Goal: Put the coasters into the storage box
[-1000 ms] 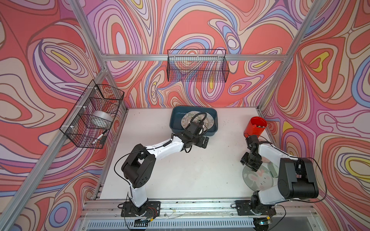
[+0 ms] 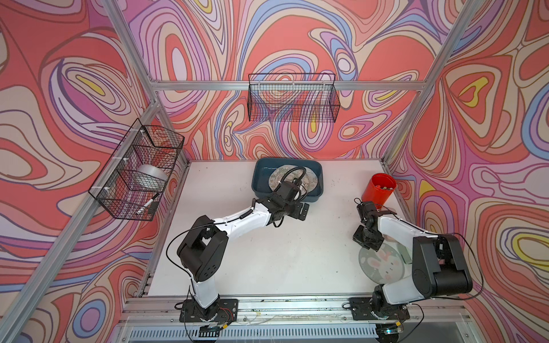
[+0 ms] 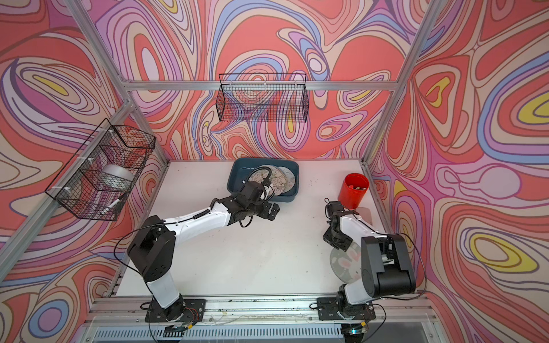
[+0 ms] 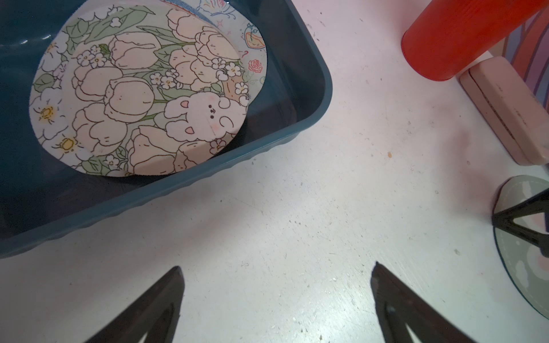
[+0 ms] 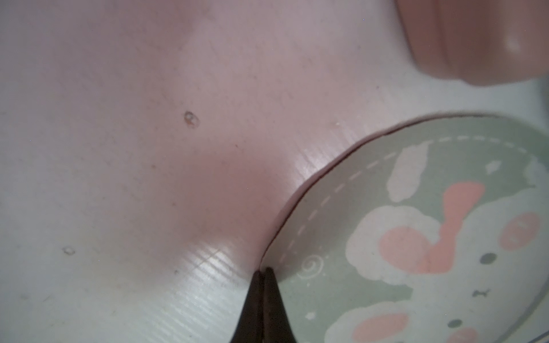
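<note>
A dark blue storage box (image 4: 303,123) at the back middle holds floral round coasters (image 4: 143,103), stacked overlapping. A sage coaster with rabbits (image 5: 354,285) lies on the table at the front right. My right gripper is shut at this coaster's left edge, with nothing clearly between its fingertips. My left gripper stands open beside the box, above bare table, with nothing between its fingers.
A red bucket (image 2: 377,188) stands at the back right. A pink block (image 4: 503,108) lies between it and the rabbit coaster. Wire baskets (image 2: 292,103) hang on the back and left. The table's middle (image 2: 308,251) is clear.
My right gripper has shifted slightly left along the coaster's edge. The left arm is almost unchanged.
</note>
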